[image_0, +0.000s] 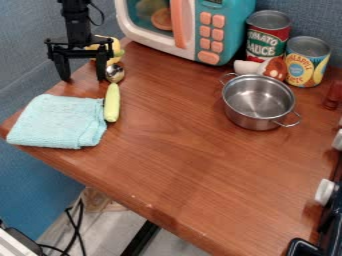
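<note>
My black gripper is low at the table's back-left corner, its fingers pointing down beside a yellow object that it partly hides. Whether anything is between the fingers is unclear. Just to its right lies a shiny spoon-like utensil, with a yellow elongated vegetable below it. A folded light-blue cloth lies on the table's left side.
A toy microwave stands at the back, with two cans, a small white-and-brown item and a steel pot to the right. A black appliance lines the right edge. The front table is clear.
</note>
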